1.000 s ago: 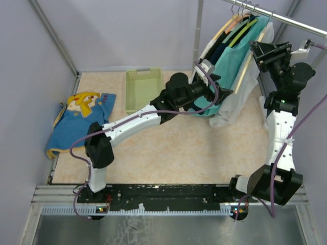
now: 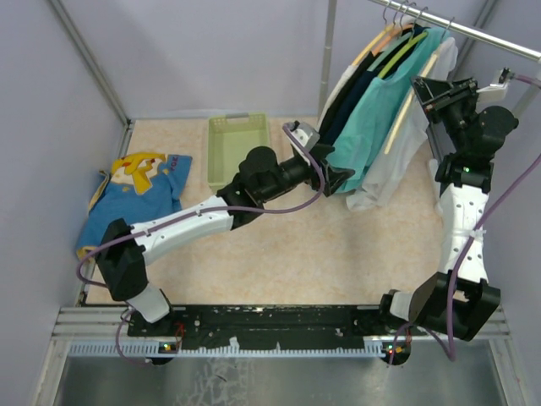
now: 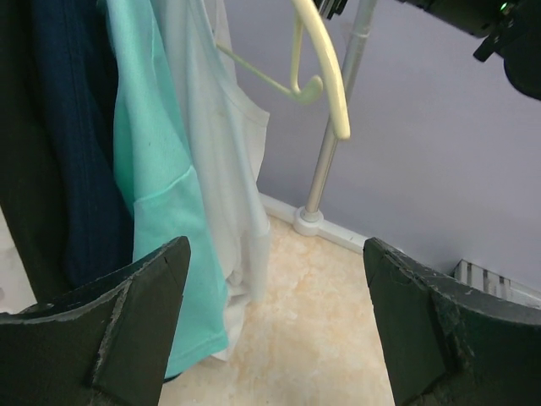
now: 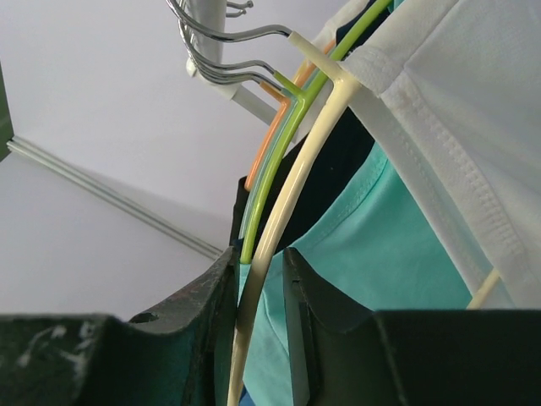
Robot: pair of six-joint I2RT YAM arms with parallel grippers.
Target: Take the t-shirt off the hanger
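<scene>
A cream hanger [image 2: 397, 123] hangs at the front of the rail, with a white shirt [image 3: 228, 161] loosely on it beside a teal shirt [image 2: 376, 118]. In the right wrist view, the cream hanger [image 4: 296, 178] runs down between the fingers of my right gripper, which is at the hanger's upper part; whether it grips is unclear. My left gripper [image 2: 334, 156] is lower and left of the clothes; in the left wrist view its fingers [image 3: 110, 330] are apart with nothing between them, the white shirt's lower edge beyond them.
A green bin [image 2: 232, 152] stands at the back centre, and a blue folded shirt [image 2: 135, 199] lies at the left. Several other clothes hang on the rail [image 2: 473, 34]. The front of the floor is clear.
My left arm has moved left, away from the hanging clothes. The right arm has shifted very slightly and stays at the front hanger.
</scene>
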